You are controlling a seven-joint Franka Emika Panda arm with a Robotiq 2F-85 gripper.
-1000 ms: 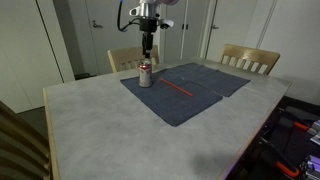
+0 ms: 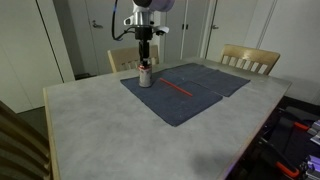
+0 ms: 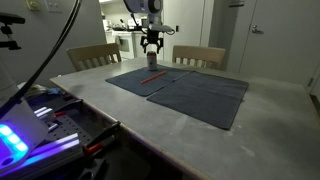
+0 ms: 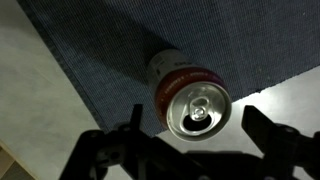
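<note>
A drink can [image 2: 145, 77] stands upright at the far left end of the dark mat, near the table's far side. Right above it is my gripper [image 2: 145, 63], pointing down. In the wrist view the can's silver top [image 4: 198, 108] faces me, its red side partly seen behind. My open gripper has one black finger [image 4: 125, 145] left of the can top and another [image 4: 262, 130] to its right. Whether the fingers reach down past the rim is hard to tell. In exterior view 2 the can [image 3: 152, 58] appears small, below the gripper.
A thin red stick-like object [image 2: 176, 88] lies on the dark mat [image 2: 185, 108], clear of the can. Another dark mat [image 3: 205, 95] covers more of the table. Bare table [image 2: 95, 120] extends left and in front. Chairs [image 2: 250, 58] stand around the edges.
My gripper has come down a little and shifted slightly left, closer over the can. The can and the red object have not moved.
</note>
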